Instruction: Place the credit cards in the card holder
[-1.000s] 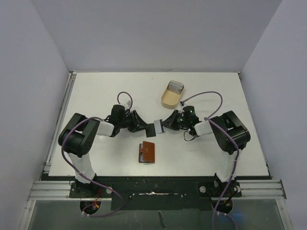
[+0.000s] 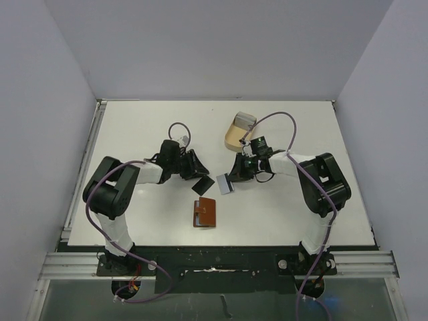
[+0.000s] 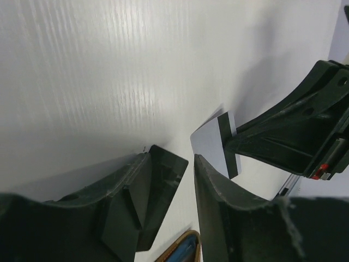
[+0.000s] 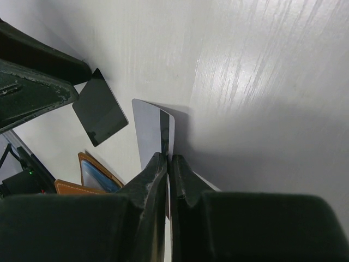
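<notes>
A black card (image 2: pixel 203 185) lies tilted on the table under my left gripper (image 2: pixel 199 172); in the left wrist view (image 3: pixel 168 180) its fingers are parted over that card (image 3: pixel 163 191). Just right of it lies a silver card with a dark stripe (image 2: pixel 224 184), also in the right wrist view (image 4: pixel 147 128). My right gripper is shut at that card's near edge; whether it pinches it cannot be told. The brown card holder (image 2: pixel 207 212) lies open below both cards, partly seen in the wrist views (image 4: pixel 92 180).
A wooden tray (image 2: pixel 238 134) with a grey piece stands at the back, beyond my right gripper. The table's left part and front right are clear. Both arms come in from the sides.
The black card has turned and shifted left, apart from the silver card, which has moved slightly down. The right arm has shifted and turned; my left gripper has moved slightly right.
</notes>
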